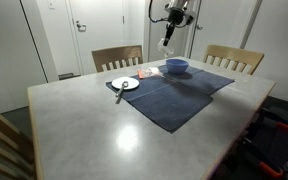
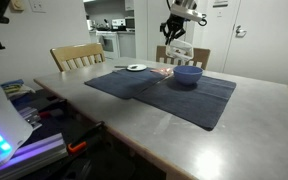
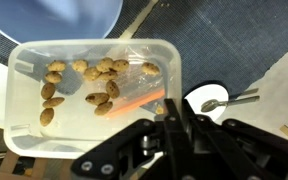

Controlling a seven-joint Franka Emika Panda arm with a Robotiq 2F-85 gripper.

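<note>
My gripper is shut on the rim of a clear plastic container (image 3: 44,135). Several brown nuts (image 3: 106,88) show inside it in the wrist view. In exterior view 1 the container (image 1: 165,46) hangs tilted in the air, above and slightly left of the blue bowl (image 1: 176,66). From exterior view 2, the gripper (image 2: 170,35) is at the container's upper left, with the bowl (image 2: 188,75) below. Part of that bowl (image 3: 74,15) shows at the wrist view's top left. The bowl's inside is mostly hidden.
A dark cloth (image 1: 174,104) covers part of the table. Left of the bowl lie an orange item (image 1: 141,74) and a whitish item (image 1: 152,71). A white plate (image 3: 206,97) bears a spoon (image 3: 232,101). The table's left side is clear.
</note>
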